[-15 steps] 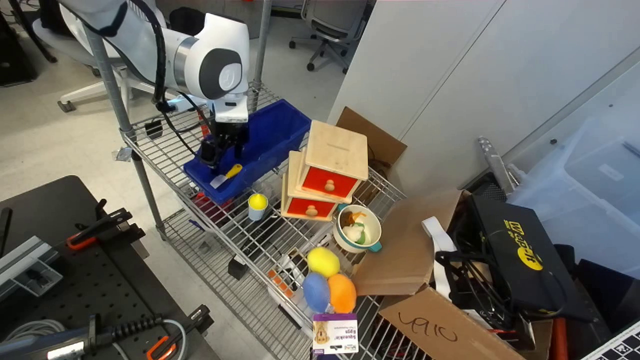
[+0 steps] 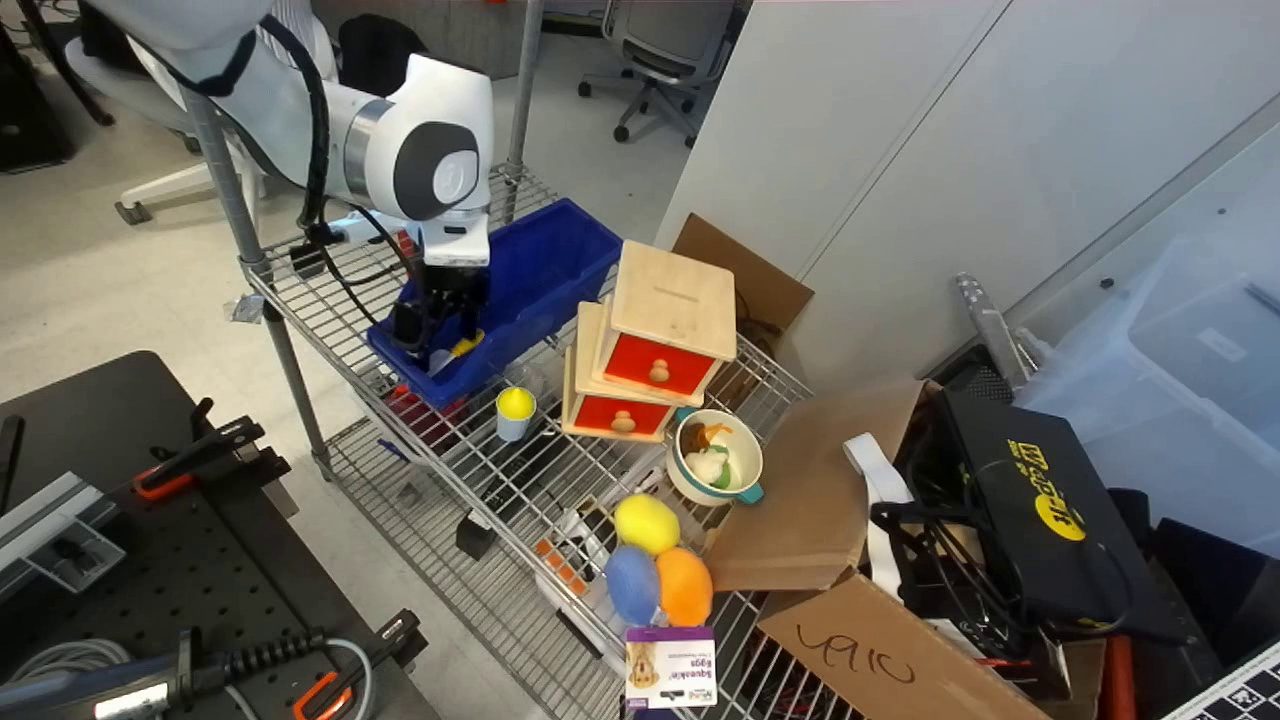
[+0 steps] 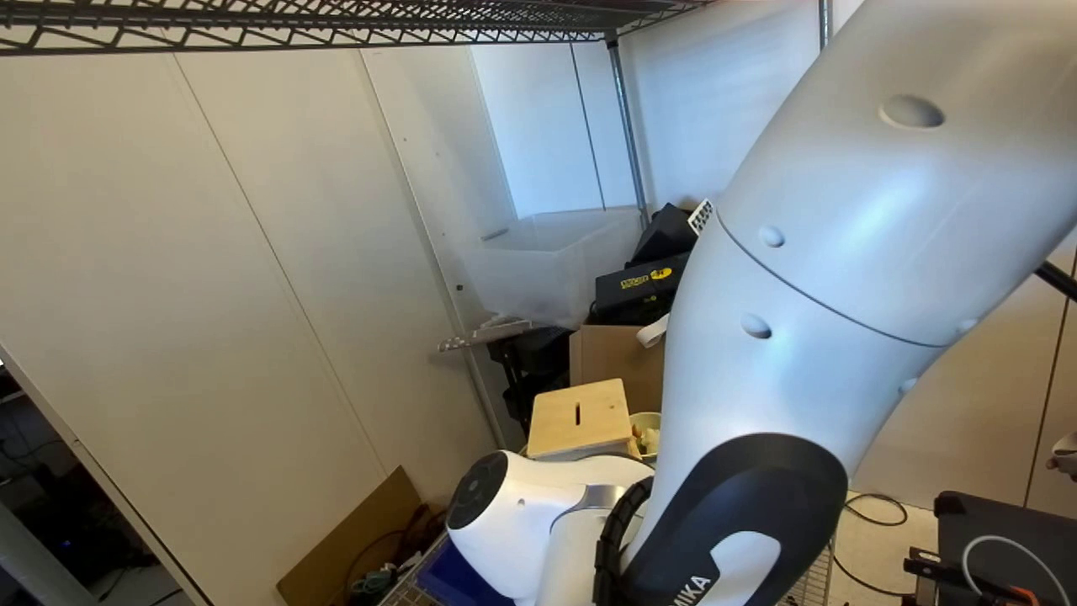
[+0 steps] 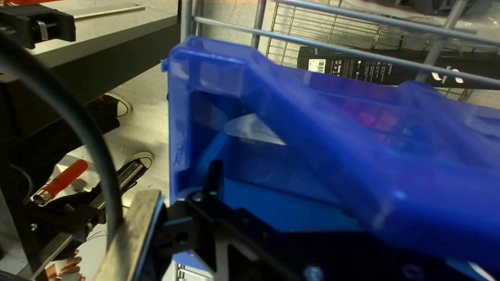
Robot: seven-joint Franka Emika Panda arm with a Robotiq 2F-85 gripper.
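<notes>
A deep blue bin (image 2: 542, 266) stands on the wire shelf, and in its near end lies a small tool with a yellow handle (image 2: 468, 344) and a pale blade. My gripper (image 2: 439, 326) reaches down into that end, right beside the tool and partly covering it. It is open, with nothing seen held. In the wrist view the bin's rim (image 4: 215, 49) and a black finger (image 4: 214, 180) show; a pale pointed shape (image 4: 250, 127) inside looks like the blade. The yellow handle is hidden there. Exterior view 2 shows only the arm, not the gripper.
Right of the bin stand stacked wooden boxes (image 2: 672, 318) with red fronts. A light-blue cup (image 2: 513, 420) with something yellow in it sits close by the bin. Farther along are a bowl of toys (image 2: 717, 462), three coloured eggs (image 2: 648, 524) and a cardboard box (image 2: 804, 504).
The gripper has moved lower and slightly left in exterior view 1, toward the bin's near end. It now hides part of the tool's blade, which showed more clearly before.
</notes>
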